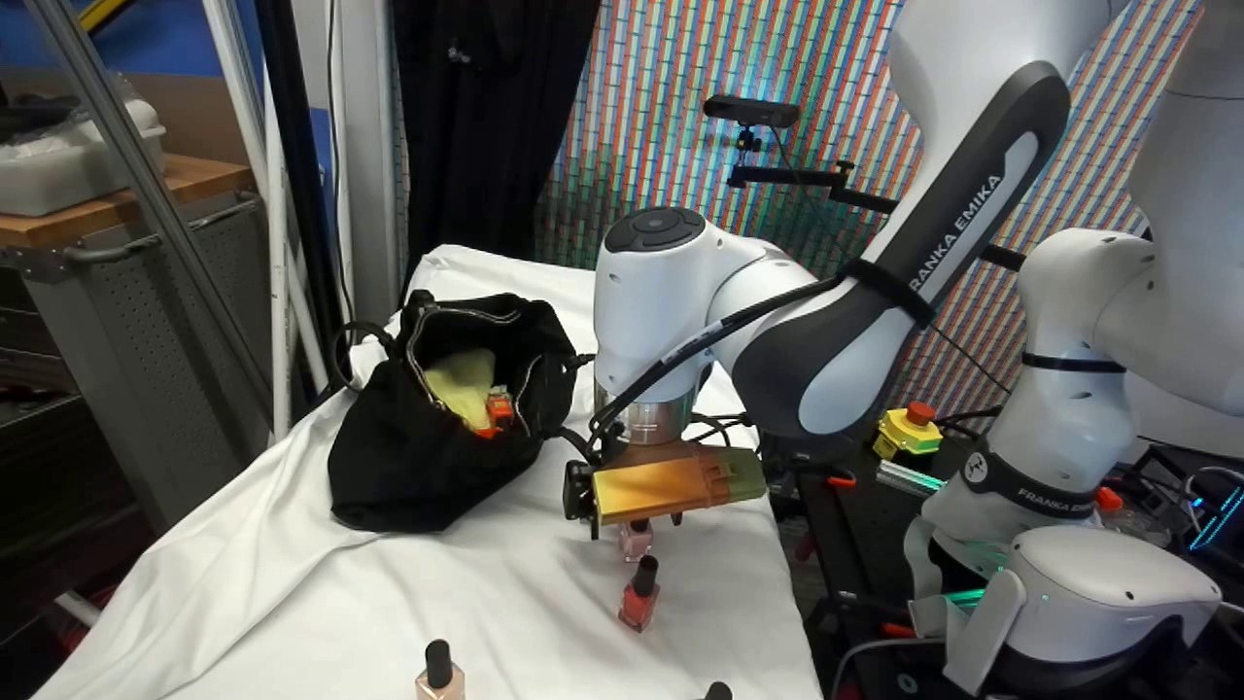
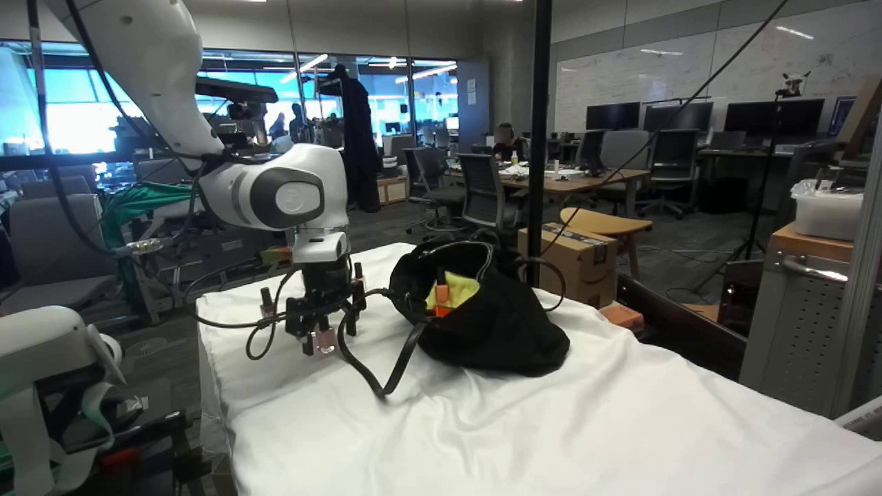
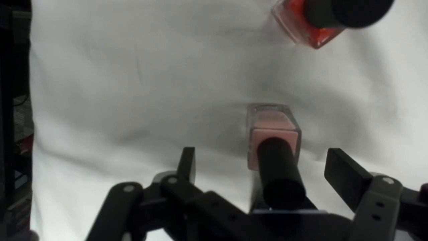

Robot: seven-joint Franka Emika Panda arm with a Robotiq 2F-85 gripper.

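Observation:
A pink nail polish bottle [image 3: 274, 128] with a black cap stands upright on the white cloth, its cap between the spread fingers of my gripper in the wrist view. Clear gaps separate both fingers from the cap, so my gripper is open and holds nothing. In exterior view 1 the same bottle [image 1: 636, 542] shows just beneath the gripper, its cap hidden. A red nail polish bottle [image 1: 639, 597] stands close by. The black bag [image 1: 402, 467] lies open, with a yellow cloth [image 1: 464, 383] and an orange-red object [image 1: 499, 408] inside.
A peach polish bottle [image 1: 439, 675] stands near the front, and another black cap [image 1: 718, 692] shows at the bottom edge. The bag's strap [image 2: 388, 376] loops over the cloth near the gripper. Bare white cloth [image 2: 620, 430] stretches wide in front of the bag.

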